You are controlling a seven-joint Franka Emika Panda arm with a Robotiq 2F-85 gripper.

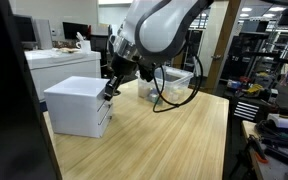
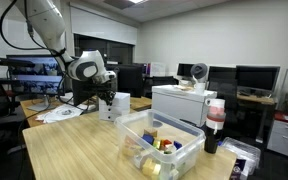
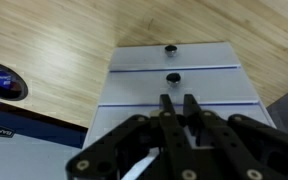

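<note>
A white box [image 1: 74, 108] with drawer fronts stands on the wooden table, at the left of exterior view 1. In the wrist view its face shows two dark round knobs, a nearer knob [image 3: 173, 78] and a farther knob [image 3: 170, 49]. My gripper [image 1: 111, 90] is at the top edge of the box's drawer side. In the wrist view the dark fingers [image 3: 192, 103] point toward the nearer knob, which shows just beyond their tips. How far the fingers stand apart cannot be made out, and no object is visible between them.
A clear bin [image 2: 164, 142] with colourful items stands on the table, well apart from the box. Beside it is a dark bottle with a pink lid [image 2: 215, 115]. Bare tabletop [image 1: 154, 140] lies in front of the box.
</note>
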